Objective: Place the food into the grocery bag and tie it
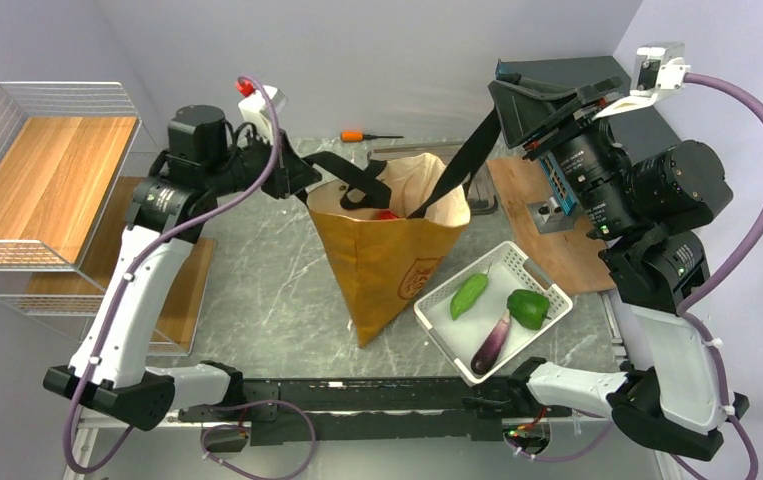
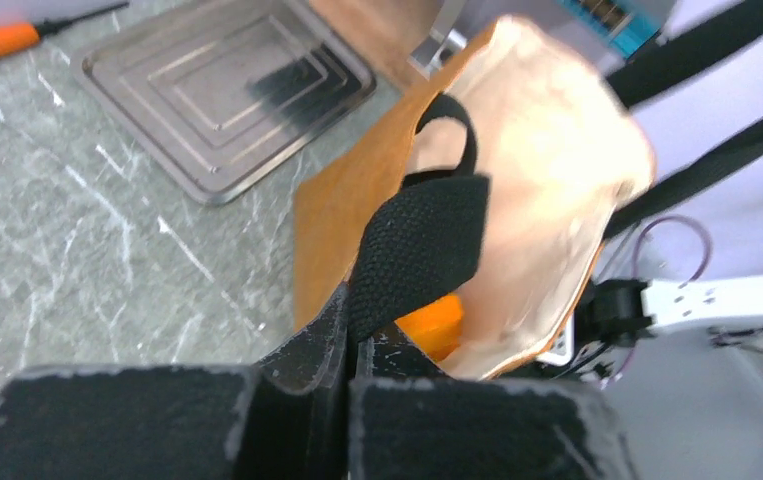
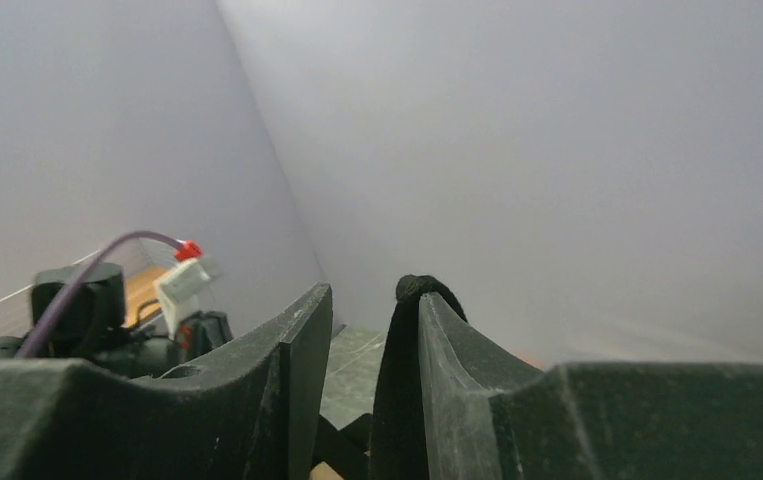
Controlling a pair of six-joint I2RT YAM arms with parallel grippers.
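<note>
An orange-brown grocery bag (image 1: pixel 387 270) stands tilted with its mouth open, one black handle strap drawn to each side. My left gripper (image 1: pixel 307 180) is shut on the near strap (image 2: pixel 422 240), which runs into its fingertips. Over the right side, my raised right gripper (image 1: pixel 509 105) is part open; the other strap (image 3: pixel 402 400) stands between its fingers, against the right one. Something orange (image 2: pixel 437 322) shows inside the bag. A white basket (image 1: pixel 444 347) holds a green chili (image 1: pixel 469 295), a green pepper (image 1: pixel 528 309) and an eggplant (image 1: pixel 491 343).
Behind the bag lies a metal tray (image 2: pixel 197 90), with an orange-handled screwdriver (image 1: pixel 353 136) to its left. A wooden board (image 1: pixel 557 255) is at the right, a wire shelf (image 1: pixel 47 190) at the far left. Counter left of the bag is bare.
</note>
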